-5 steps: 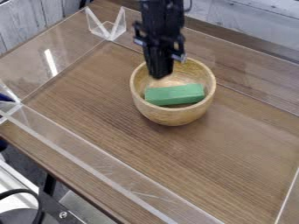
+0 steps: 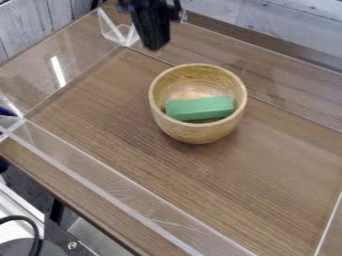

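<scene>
A round wooden bowl (image 2: 197, 128) sits right of centre on the wooden table, with a green block (image 2: 198, 109) lying inside it. My dark gripper (image 2: 151, 40) is high at the top, up and left of the bowl and apart from it; it is shut, with nothing visible between its blurred fingertips.
A clear plastic edge runs along the table's (image 2: 227, 205) left side. The front and right of the tabletop are clear. A black cable (image 2: 27, 225) lies at the lower left corner, off the wood.
My gripper has risen away from over the bowl toward the top of the view and shifted left. The bowl and green block look unmoved.
</scene>
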